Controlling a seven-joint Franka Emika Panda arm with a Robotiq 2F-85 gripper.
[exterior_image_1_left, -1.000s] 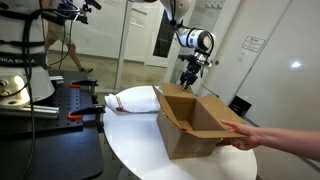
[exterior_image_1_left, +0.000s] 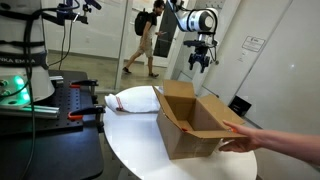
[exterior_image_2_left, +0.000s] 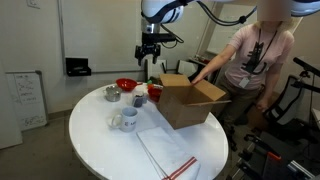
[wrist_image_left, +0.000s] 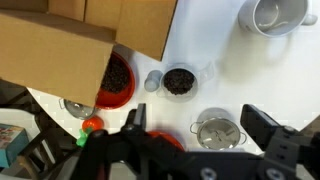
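My gripper stands open above the table, its black fingers (wrist_image_left: 137, 124) apart with nothing between them. An open cardboard box (exterior_image_1_left: 188, 140) sits on the round white table, flaps spread. In the wrist view its cardboard flaps (wrist_image_left: 60, 50) fill the upper left. Beside them is a red bowl (wrist_image_left: 128, 98) holding dark beans or grains. A small clear dish (wrist_image_left: 180, 82) of similar dark grains lies ahead of the fingers, with a small grey cylinder (wrist_image_left: 153, 80) to its left. A steel pot (wrist_image_left: 218, 130) is partly hidden by my gripper.
A person's hand (exterior_image_1_left: 238, 138) touches the box's right flap. A white mug (exterior_image_2_left: 125, 120) stands on the table. A white cloth (exterior_image_1_left: 135, 99) lies at its left edge. The front of the table is clear.
My arm has shifted slightly right in the exterior view. A passer-by walks behind. The box looks unmoved.
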